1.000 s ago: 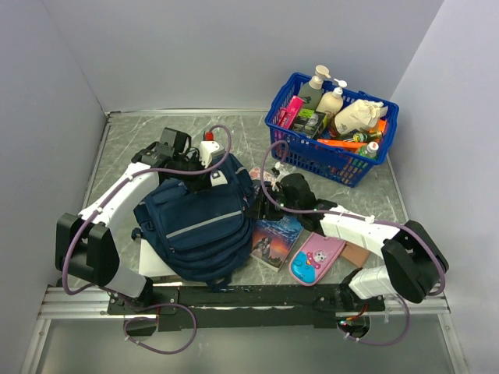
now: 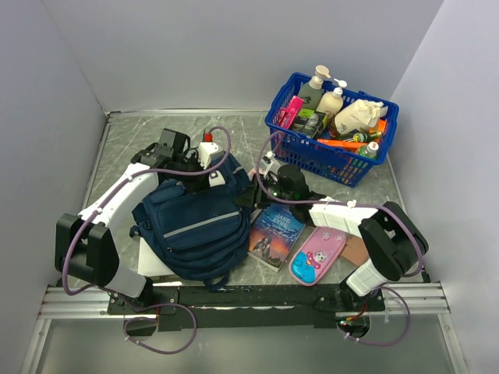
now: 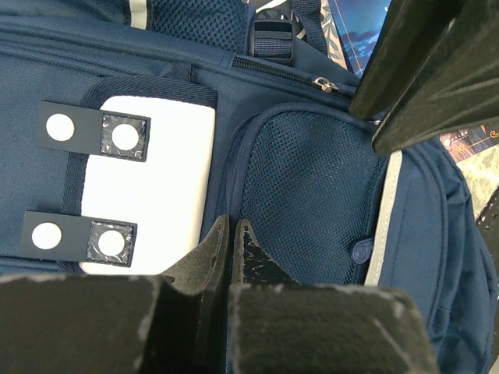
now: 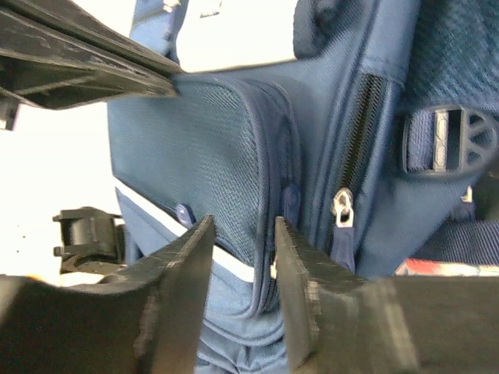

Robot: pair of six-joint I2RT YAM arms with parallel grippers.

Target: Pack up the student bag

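A navy backpack (image 2: pixel 187 234) lies flat on the left half of the floor. My left gripper is shut on the backpack's fabric beside its white label panel (image 3: pixel 144 187). My right gripper hangs at the bag's right side, part open, its fingertips either side of a seam beside a zipper pull (image 4: pixel 343 206); whether they grip it I cannot tell. The Jane Eyre book (image 2: pixel 274 238) and a pink-and-blue pencil case (image 2: pixel 316 257) lie right of the bag.
A blue basket (image 2: pixel 335 164) of bottles and packets stands at the back right. A brown item (image 2: pixel 355 251) lies by the pencil case, a white item (image 2: pixel 152 261) under the bag's left. Bare floor shows at the back left.
The right arm has moved left and slightly toward the back, onto the bag's right side. The left gripper stays in place.
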